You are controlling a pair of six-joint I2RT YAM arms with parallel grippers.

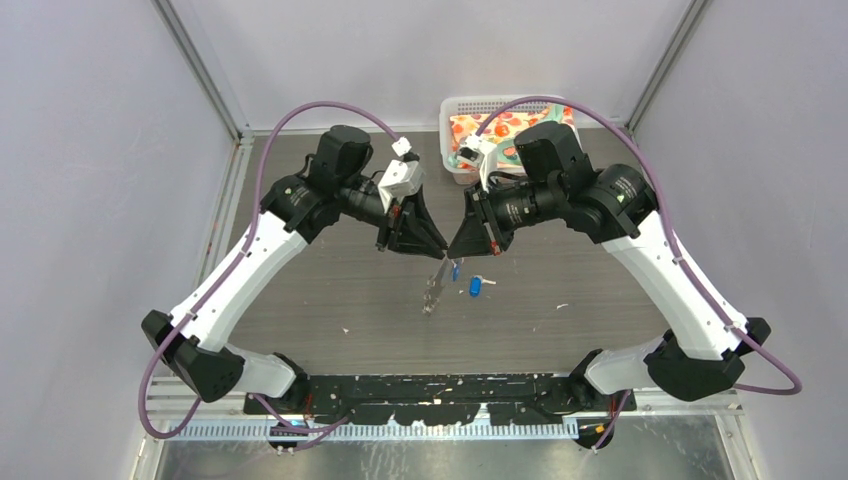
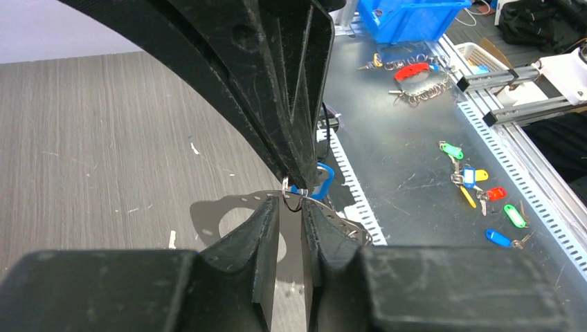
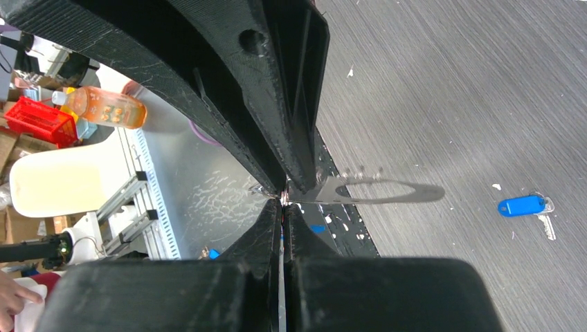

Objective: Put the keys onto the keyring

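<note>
My two grippers meet at the centre, the left gripper (image 1: 440, 250) and the right gripper (image 1: 454, 250) tip to tip. In the left wrist view a thin metal ring (image 2: 294, 207) hangs from the right fingertips, between the left fingers, which stand slightly apart; a blue tag (image 2: 322, 181) shows behind. The right gripper is shut on the ring. A flat metal piece dangles below. A blue-tagged key (image 3: 521, 206) lies on the wooden floor.
A white basket (image 1: 455, 110) with patterned cloth stands at the back. The wooden floor (image 1: 330, 280) around the grippers is mostly clear.
</note>
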